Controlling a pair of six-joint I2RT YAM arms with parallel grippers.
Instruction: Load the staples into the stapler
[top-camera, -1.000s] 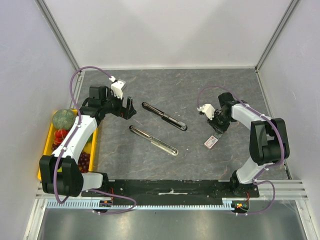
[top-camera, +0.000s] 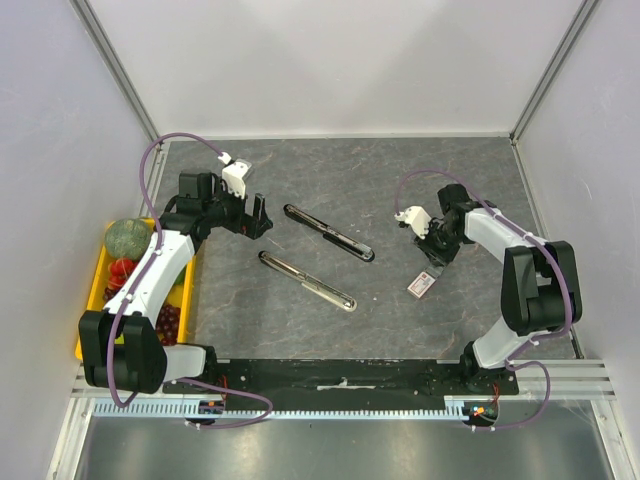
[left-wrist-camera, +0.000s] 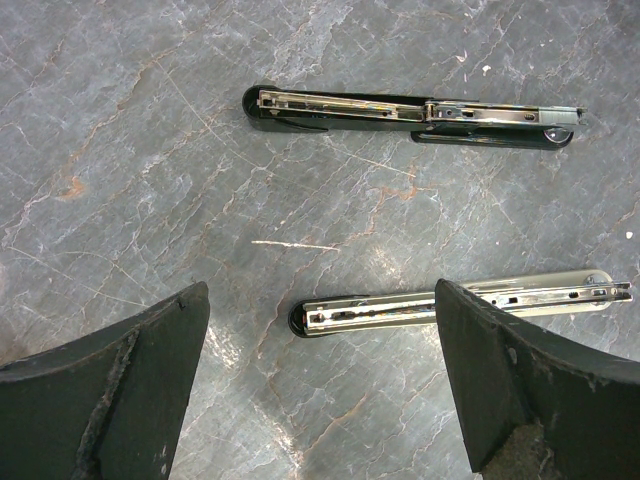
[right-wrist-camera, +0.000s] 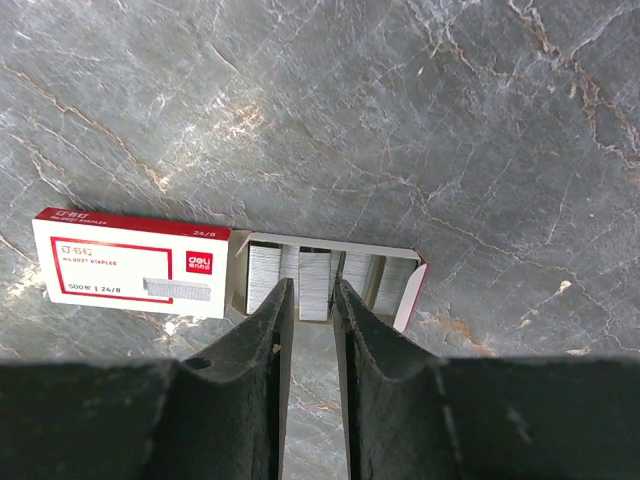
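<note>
Two opened-out staplers lie on the grey marbled table: a black one (left-wrist-camera: 410, 117) at the back and a pale one with a black end (left-wrist-camera: 380, 310) in front. My left gripper is open above the table, the pale stapler partly hidden behind one finger. On the right, a red and white staple box (right-wrist-camera: 140, 265) has its tray (right-wrist-camera: 395, 290) slid out, with several staple strips inside. Over that tray stands my right gripper, its narrow fingers shut on a silvery staple strip (right-wrist-camera: 314, 295).
A yellow basket (top-camera: 190, 290) with a melon (top-camera: 128, 239) and red fruit stands at the far left, partly behind the left arm. Bare table lies between the staplers and the staple box, and at the back. White walls bound the sides.
The right gripper and staple box have barely shifted. The left arm and both staplers look the same.
</note>
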